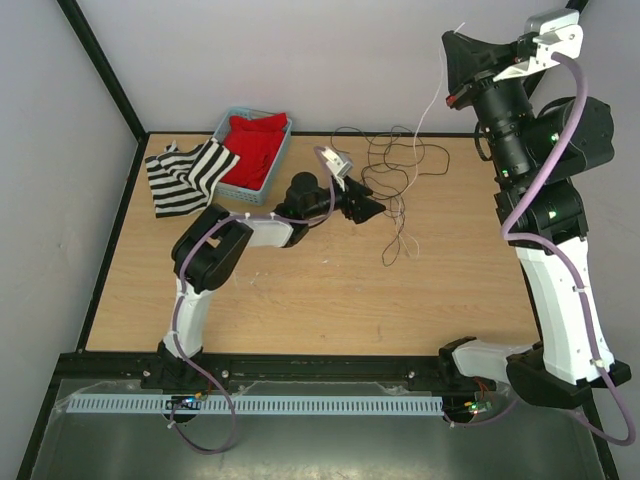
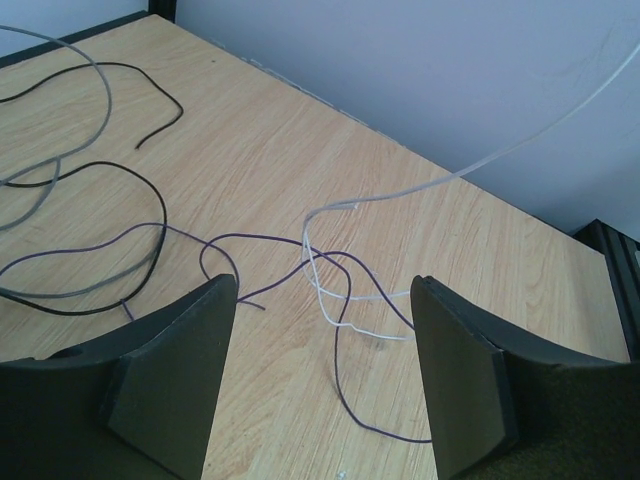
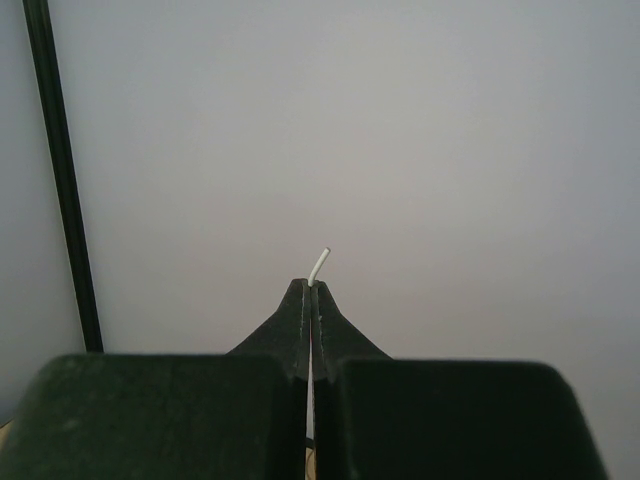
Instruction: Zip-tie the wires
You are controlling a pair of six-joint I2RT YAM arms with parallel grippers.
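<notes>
A white wire [image 1: 432,103] hangs from my right gripper, raised high at the upper right; its fingers are shut on the wire, and a short white end [image 3: 321,262] sticks out past the tips. From there the strand slants down to a loose tangle of dark and grey wires [image 1: 385,180] on the table. In the left wrist view, the white wire's lower part bends down among purple wires [image 2: 300,262]. My left gripper is low on the left side of the tangle, fingers apart. Wires show beyond the gap, none gripped.
A blue-grey basket [image 1: 246,195] with red cloth [image 1: 252,148] stands at the back left beside a striped black-and-white cloth [image 1: 187,178]. The table's front and right [image 1: 400,305] are clear. The back wall rises behind the wires.
</notes>
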